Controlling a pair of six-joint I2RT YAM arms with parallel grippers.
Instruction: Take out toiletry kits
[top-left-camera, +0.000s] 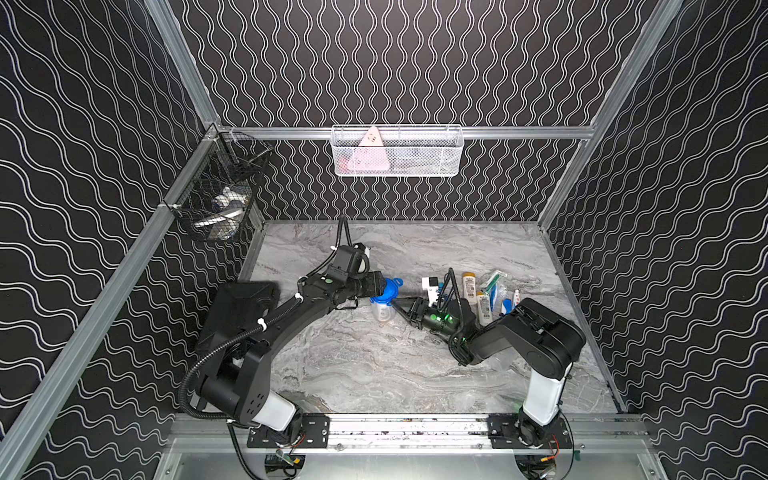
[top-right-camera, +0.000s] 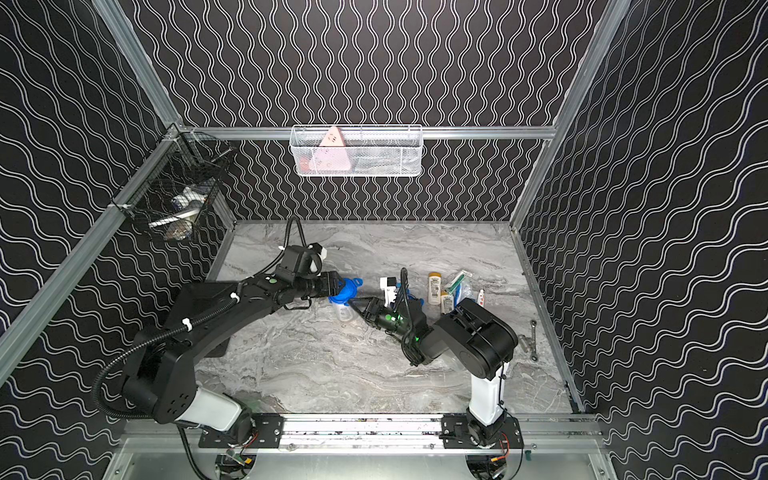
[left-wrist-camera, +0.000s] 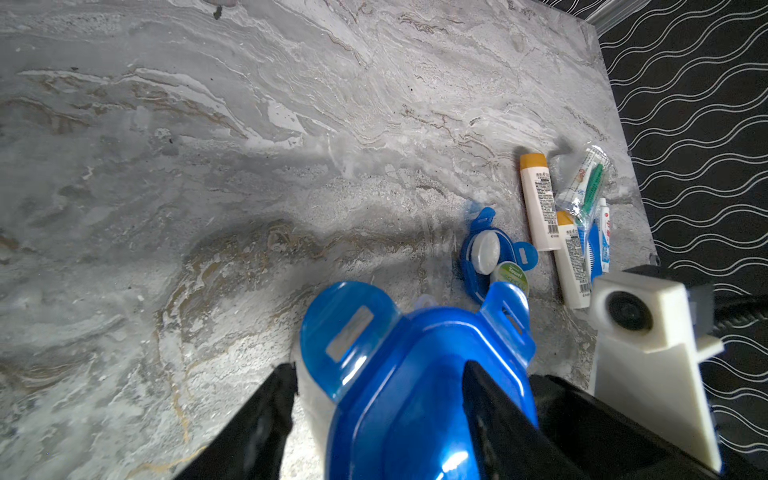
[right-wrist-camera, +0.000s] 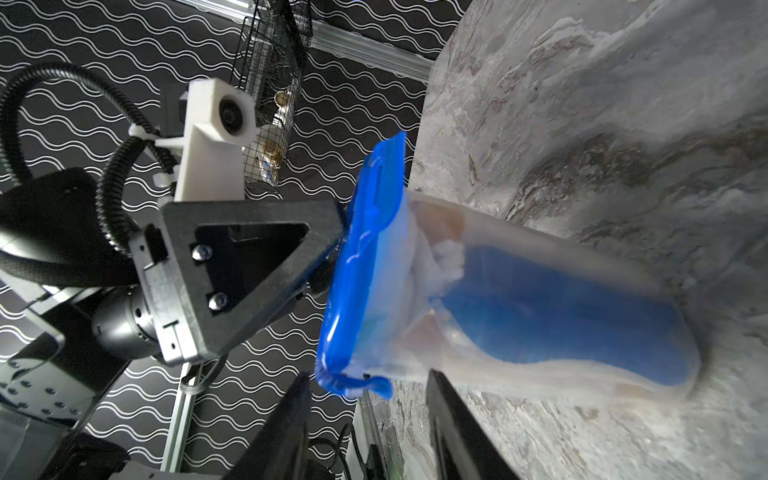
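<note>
A translucent toiletry container (right-wrist-camera: 528, 304) with a blue lid (left-wrist-camera: 432, 392) stands on the marbled table between my arms. Something blue shows through its wall. My left gripper is at the lid, its fingers apart with blue plastic between and below them; firm contact cannot be made out. From the other side my right gripper reaches in with its fingers parted, close to a small tab on the lid's edge. Two orange-capped bottles, one bottle (left-wrist-camera: 540, 204) beside the other, lie to the right with a packed toothbrush (left-wrist-camera: 592, 180) and a toothpaste tube (left-wrist-camera: 604, 236).
Near the bottles is another blue rim (left-wrist-camera: 466, 268) with a white cap and a green cap. A black tray (top-left-camera: 237, 308) lies at the left, and a wrench (top-right-camera: 533, 340) at the right. Wall baskets hang above, one white basket (top-left-camera: 432, 156) behind. The table's back is clear.
</note>
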